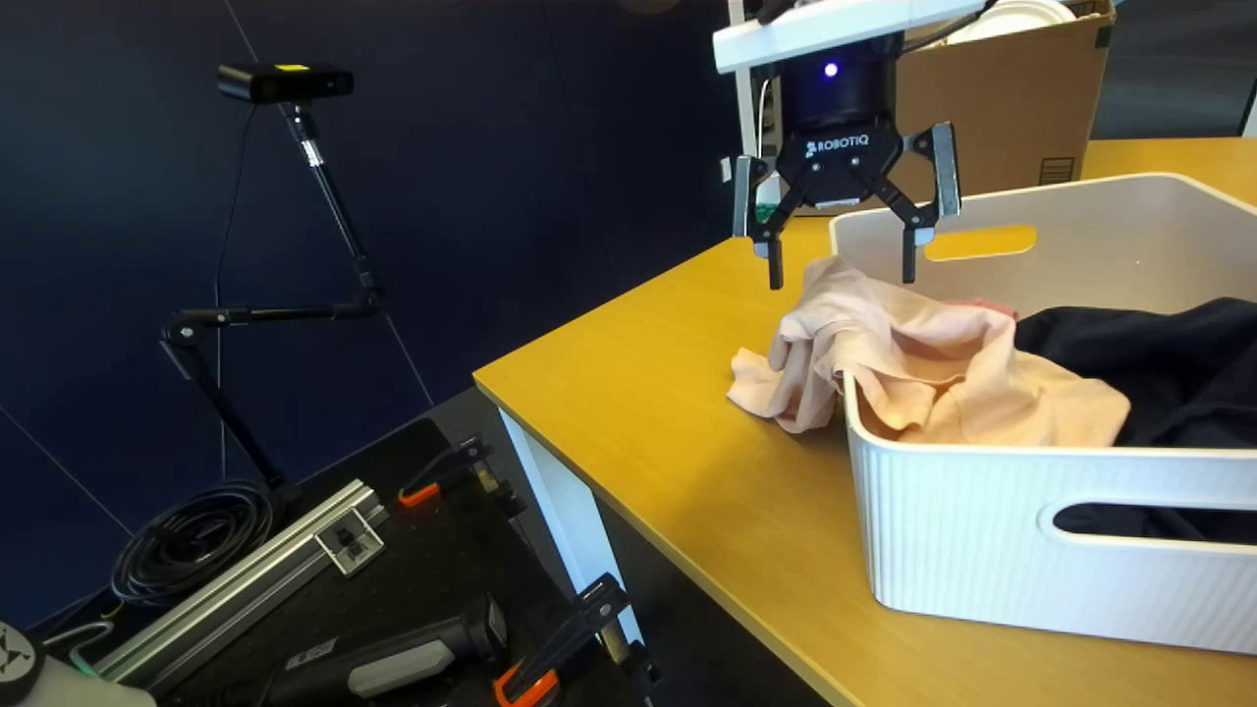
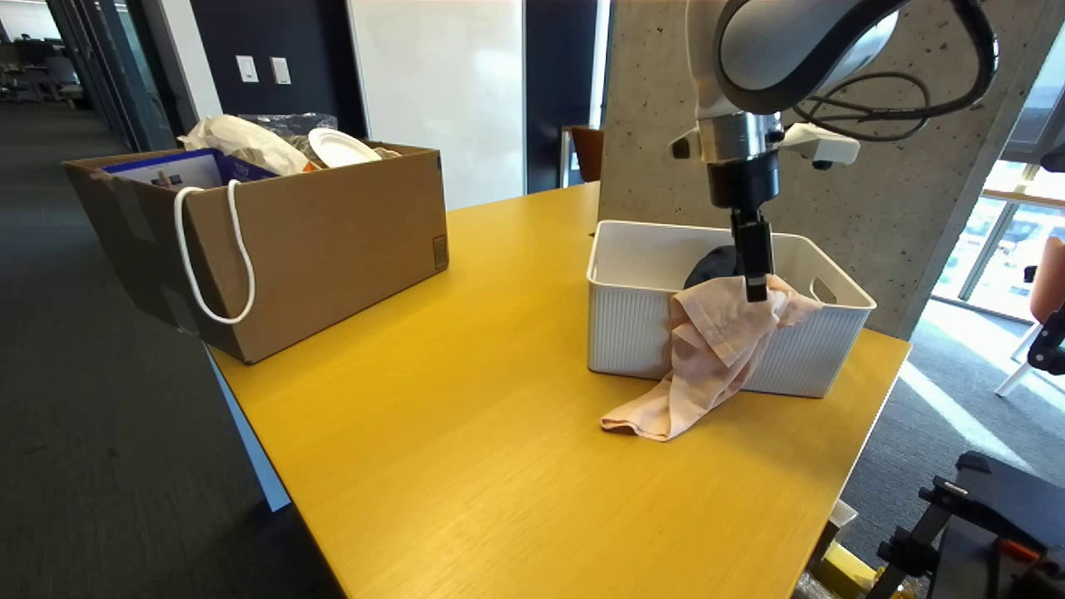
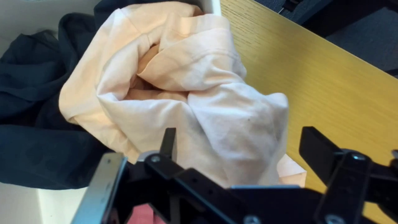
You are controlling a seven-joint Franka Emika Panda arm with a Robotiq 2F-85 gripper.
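Note:
Draped over the near end wall of the white bin [image 2: 629,329] is a pale peach cloth [image 2: 714,339], part of it inside and its tail lying on the table. My gripper [image 1: 843,277] is open above the cloth, pointing down, its fingers spread to either side of the bunched part. In the wrist view the cloth [image 3: 235,123] fills the space ahead of the gripper, with nothing held. Dark cloth [image 3: 33,89] lies deeper in the bin, and a bit of red cloth [image 3: 141,214] shows low in the wrist view.
A cardboard box [image 2: 329,249] full of items stands at the table's other end. Between it and the bin the yellow table [image 2: 479,399] is bare. Clamps [image 1: 577,642] and an aluminium rail [image 1: 247,583] sit on a separate dark surface.

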